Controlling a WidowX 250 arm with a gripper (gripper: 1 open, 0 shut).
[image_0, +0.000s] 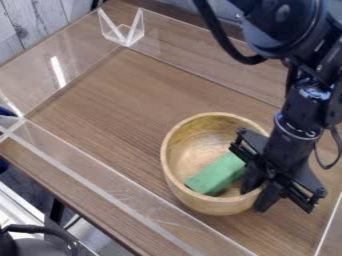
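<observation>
A cream-coloured round bowl (187, 142) rests on the wooden table at centre right. A green block (210, 178) lies inside it. My black gripper (263, 182) reaches down over the bowl's right side, its fingers low at the block's right end and the bowl's rim. It looks closed there, though what exactly is between the fingers is hidden.
The wooden table (107, 90) is mostly clear to the left and behind the bowl, with clear plastic edging along its borders. A small clear plastic piece (123, 28) stands at the back left. A black cable (47, 235) lies at the bottom left.
</observation>
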